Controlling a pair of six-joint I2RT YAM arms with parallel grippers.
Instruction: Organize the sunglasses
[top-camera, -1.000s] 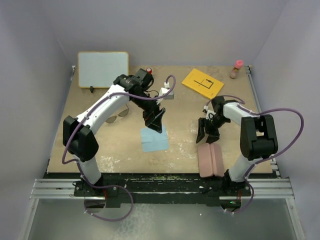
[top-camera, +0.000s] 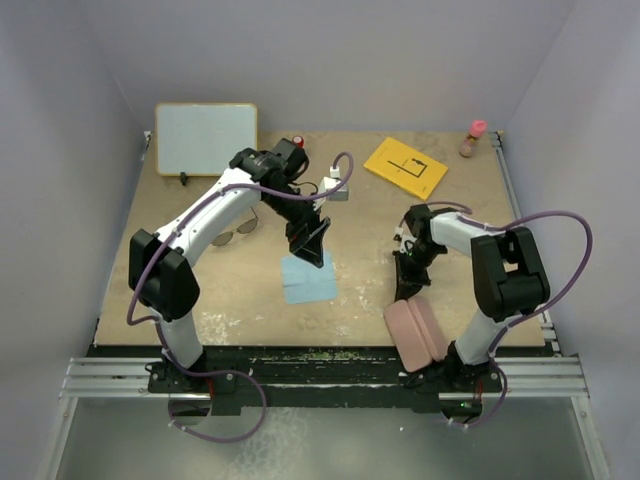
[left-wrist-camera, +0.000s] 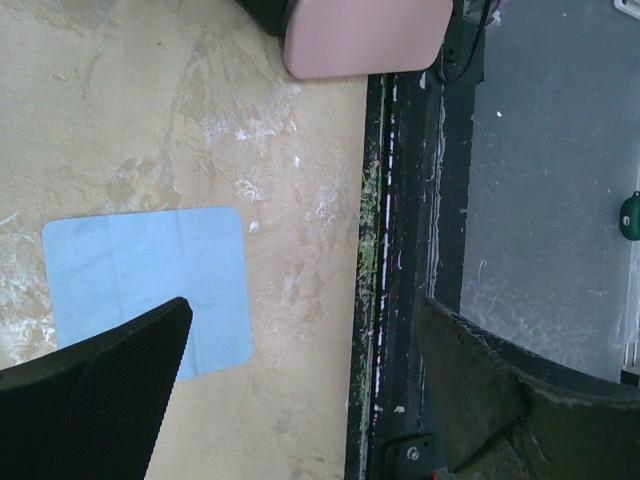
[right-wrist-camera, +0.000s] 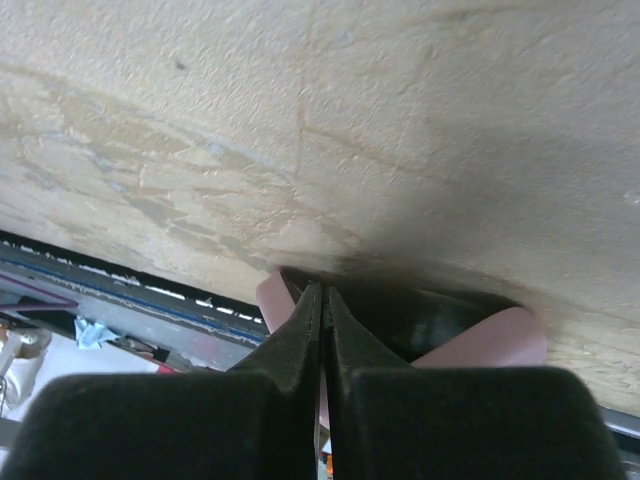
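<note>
The sunglasses (top-camera: 236, 231) lie at the left of the table, partly under my left arm. A light blue cloth (top-camera: 310, 279) (left-wrist-camera: 150, 275) is spread flat at the middle front. Over the cloth's back edge, my left gripper (top-camera: 309, 248) stands open and empty. The pink case (top-camera: 412, 335) (left-wrist-camera: 367, 38) sits at the front right edge, slightly slanted, its two pink panels side by side. At the case's far end, my right gripper (top-camera: 402, 294) is shut; nothing shows between its fingers. Those fingers hide part of the case (right-wrist-camera: 495, 340).
A yellow folder (top-camera: 406, 167) lies at the back centre-right, with a pink-capped bottle (top-camera: 473, 138) beyond it. The whiteboard (top-camera: 206, 140) stands at the back left. Bare table (top-camera: 350, 310) separates the cloth from the case.
My right gripper has come down and left and its fingers have closed. The case's far end has swung left, so it now slants. The left arm stays nearly still.
</note>
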